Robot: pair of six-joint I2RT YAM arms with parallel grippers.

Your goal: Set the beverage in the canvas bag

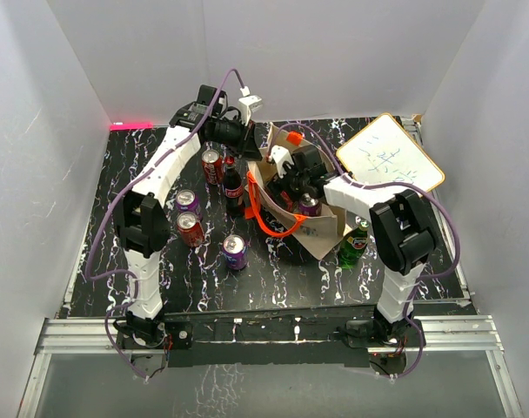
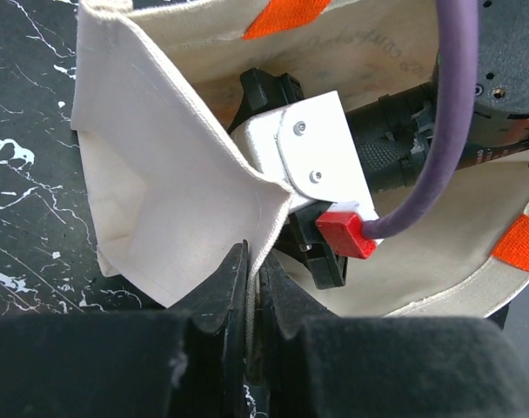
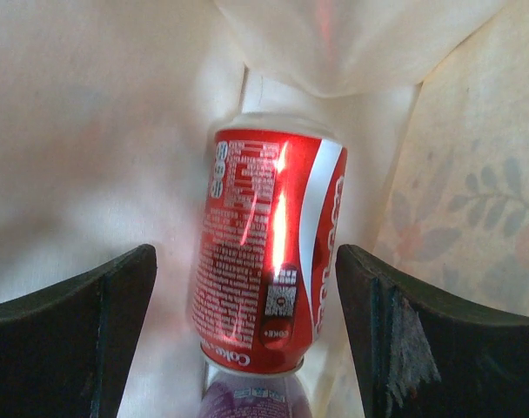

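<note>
The cream canvas bag point(image 1: 321, 235) with orange straps stands right of centre. My left gripper is shut on the bag's upper edge, at its left side in the top view. My right gripper is down inside the bag, open around a red Coca-Cola can point(image 3: 264, 235), which lies on its side against the fabric; a purple can point(image 3: 251, 401) lies just below it in that wrist view.
Left of the bag stand a cola bottle point(image 1: 232, 192), red cans point(image 1: 190, 229) and purple cans point(image 1: 234, 252). A green bottle point(image 1: 351, 248) stands at its right, with a white board point(image 1: 391, 157) behind.
</note>
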